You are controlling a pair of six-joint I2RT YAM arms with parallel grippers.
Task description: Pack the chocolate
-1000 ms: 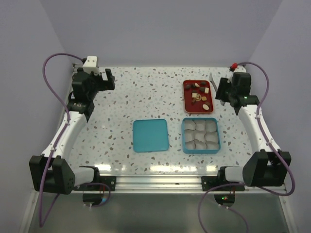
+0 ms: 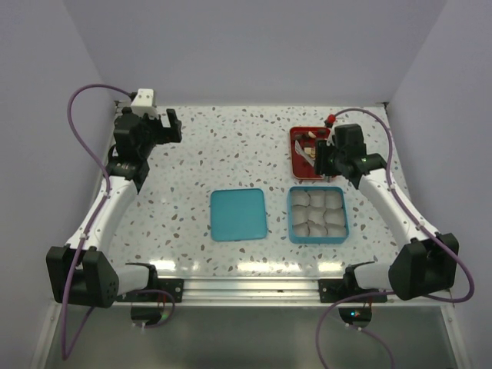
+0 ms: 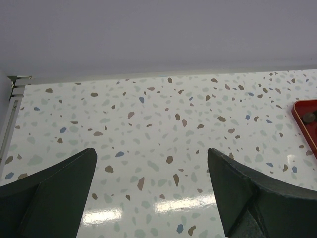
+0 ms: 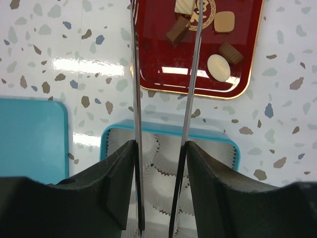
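A red tray (image 2: 297,171) holds assorted chocolates, among them a cream square (image 4: 184,5), a brown piece (image 4: 178,30), a tan square (image 4: 224,22) and a white oval (image 4: 218,67). My right gripper hangs over this tray, its long thin fingers part open, the cream square and brown piece seen between them; whether it touches either I cannot tell. In front of the tray is a blue box (image 2: 292,231) with pale empty cups. My left gripper (image 2: 171,131) stands open at the back left, nothing between its fingers.
A flat teal tray (image 2: 238,214) lies left of the box. The left and back middle of the speckled table are clear. Pale walls border the back and sides.
My right arm has swung left from beside the red tray's right side to over it. The left arm has not moved.
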